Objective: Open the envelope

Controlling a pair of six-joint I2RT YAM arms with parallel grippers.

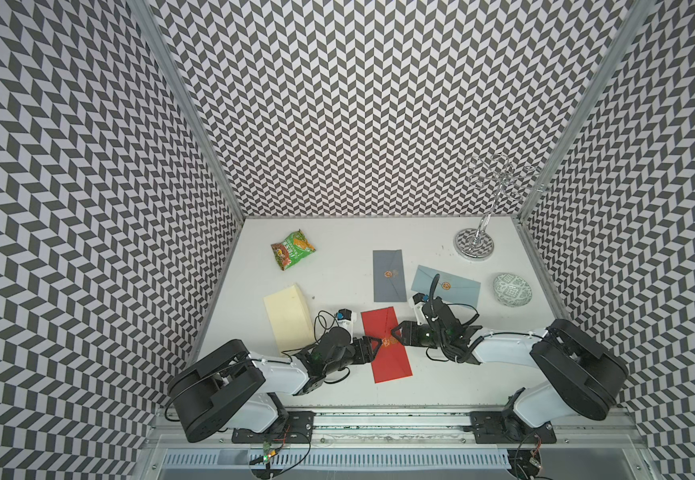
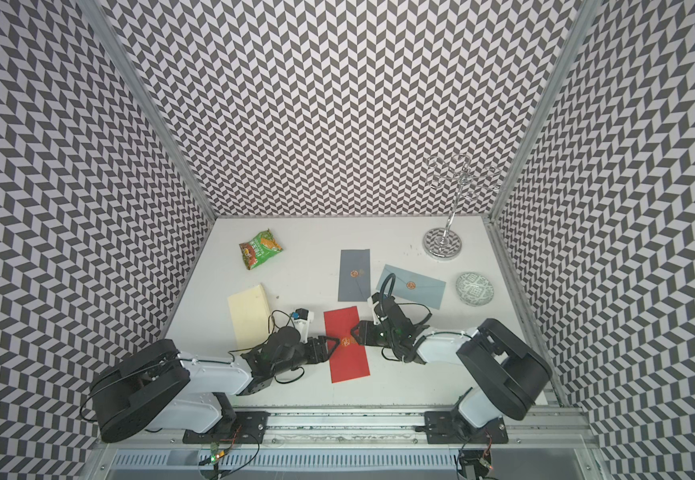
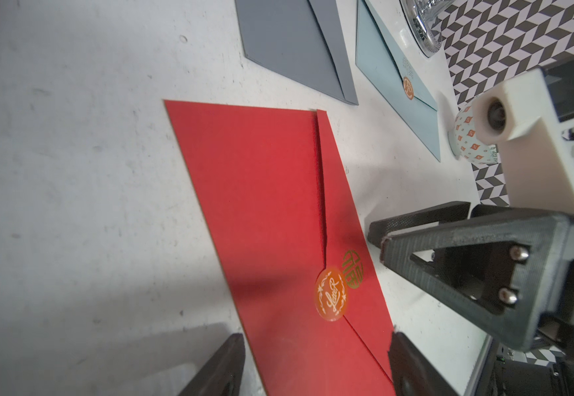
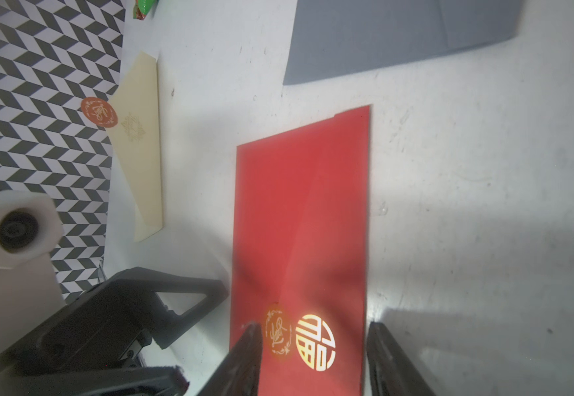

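The red envelope [image 1: 387,364] lies flat on the table, its flap down with a round orange seal [image 3: 331,293] at the flap's point. My left gripper [image 1: 378,344] comes in from the left over its middle. In the left wrist view its fingers [image 3: 222,369] stand wide apart with only the envelope visible beneath them. From the right, my right gripper [image 1: 396,330] reaches to the envelope's other long edge. Its fingers [image 4: 239,363] are parted in the right wrist view, nothing gripped between them. Whether any fingertip touches the paper I cannot tell.
Behind lie a grey envelope [image 1: 388,288] and a pale blue envelope [image 1: 463,289]. A cream envelope [image 1: 287,316] is at the left, a green snack bag [image 1: 292,249] beyond it. At the right are a patterned round object [image 1: 512,289] and a metal stand [image 1: 475,244].
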